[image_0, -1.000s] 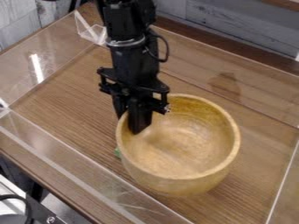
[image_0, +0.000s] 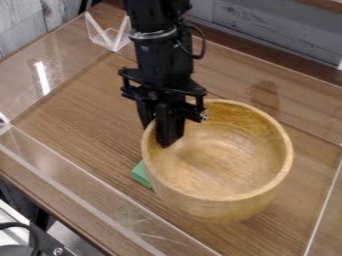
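Observation:
My black gripper (image_0: 163, 128) is shut on the left rim of a large cream bowl (image_0: 227, 165), which stands tilted at the centre right of the camera view. The fingertips are partly hidden at the rim. A small green object (image_0: 142, 174) lies on the wooden table (image_0: 83, 124), partly hidden behind the bowl's lower left side.
A clear plastic item (image_0: 107, 32) sits at the far upper left, with a pale item at the left edge. The table is bare to the left and at the back right. Black cables lie in the bottom left corner.
My gripper and the bowl in it have moved a little to the right. More of the green object shows.

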